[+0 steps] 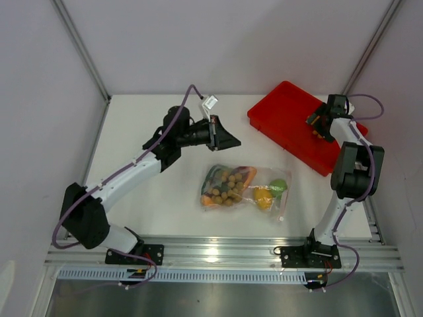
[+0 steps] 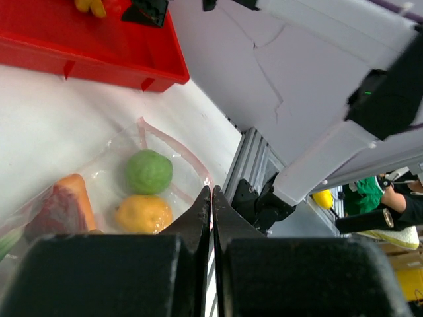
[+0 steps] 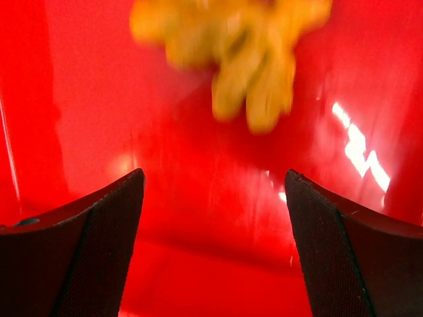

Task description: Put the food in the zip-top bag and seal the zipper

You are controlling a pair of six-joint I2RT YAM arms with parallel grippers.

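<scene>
A clear bag lies on the white table with several foods in it. Inside it I see a green round item, a yellow one and, further left, an orange-and-dark piece beside small brown balls. My left gripper is up and behind the bag, shut with nothing showing between its fingers. In the red bin at the back right sits a bunch of yellow, finger-like food. Over that bin my right gripper stands open, the yellow bunch just beyond its fingertips and nothing between them.
The red bin has raised walls, and its right end is partly covered by my right arm. Bare white table spreads left of the bag. A wall rises close at the right.
</scene>
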